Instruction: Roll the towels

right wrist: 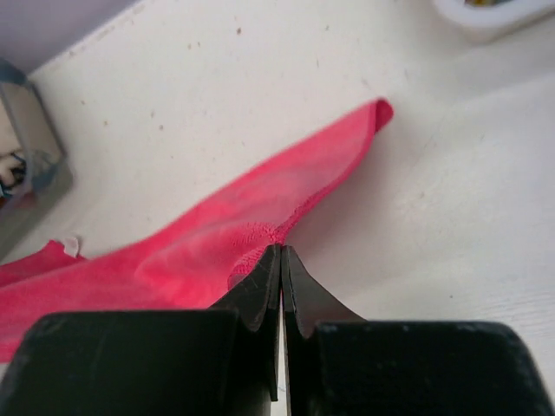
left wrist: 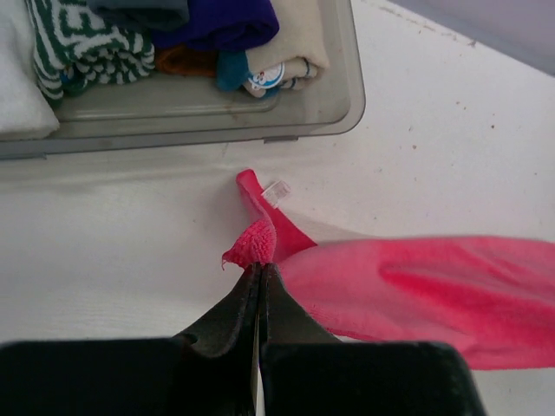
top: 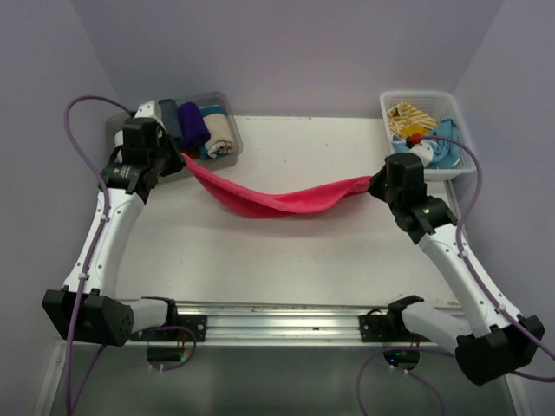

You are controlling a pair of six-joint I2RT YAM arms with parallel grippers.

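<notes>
A red towel (top: 277, 201) is stretched across the table between my two grippers, sagging in the middle. My left gripper (top: 179, 159) is shut on its left end; in the left wrist view the fingertips (left wrist: 256, 277) pinch a bunched edge, with a white tag beside it. My right gripper (top: 373, 185) is shut on the right end, and in the right wrist view the towel (right wrist: 208, 243) runs from between those fingertips.
A grey bin (top: 227, 158) of rolled towels stands at the back left. A white basket (top: 464, 130) with yellow and blue cloths stands at the back right. The table's front half (top: 286, 264) is clear.
</notes>
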